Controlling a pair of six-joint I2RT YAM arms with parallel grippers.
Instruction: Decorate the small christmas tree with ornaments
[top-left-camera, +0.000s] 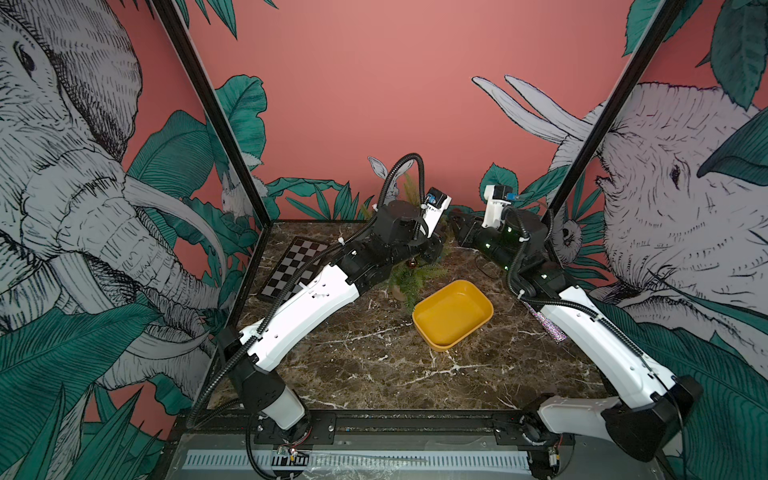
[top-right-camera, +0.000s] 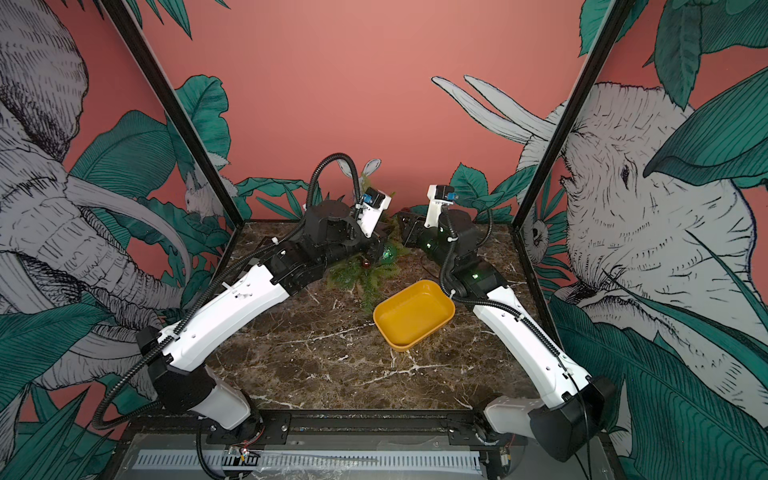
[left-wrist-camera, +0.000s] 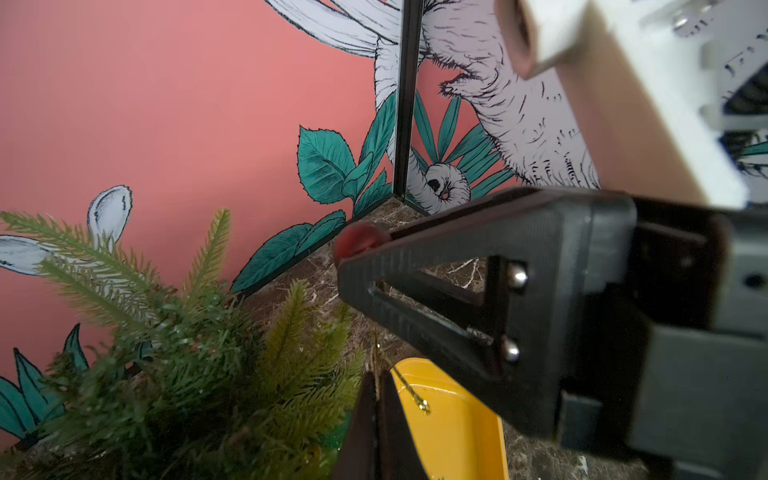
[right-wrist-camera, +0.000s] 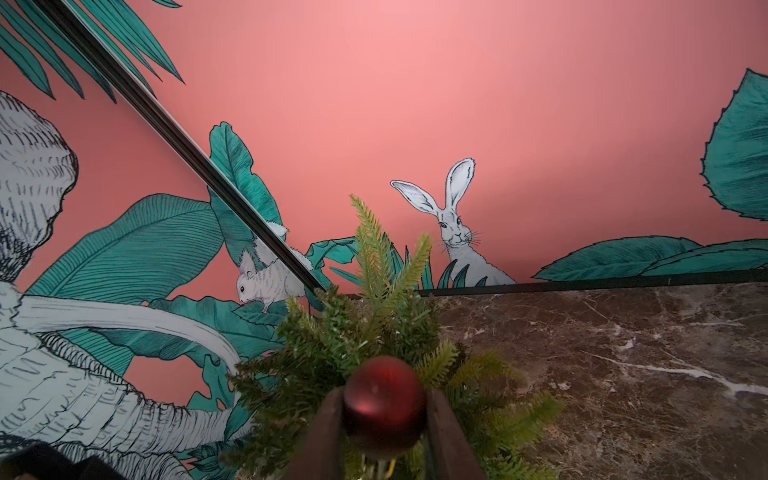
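The small green tree (right-wrist-camera: 344, 344) stands at the back; arms partly cover it in the top views. A shiny red ball (right-wrist-camera: 384, 406) is pinched between the fingertips of my right gripper, in front of the branches. My left gripper is shut beside the tree, close to the right gripper's black finger (left-wrist-camera: 448, 296). A thin gold strand (left-wrist-camera: 409, 389) shows by the left fingertips; whether they pinch it cannot be told. Among the branches in the top right view are a dark red ornament (top-right-camera: 365, 261) and a green glittery one (top-right-camera: 387, 253).
An empty-looking yellow tray (top-left-camera: 453, 314) sits in front of the tree. On the left lies a checkered board (top-left-camera: 293, 270). A pinkish glittery item (top-left-camera: 547, 324) is partly under the right arm. The front of the marble table is free.
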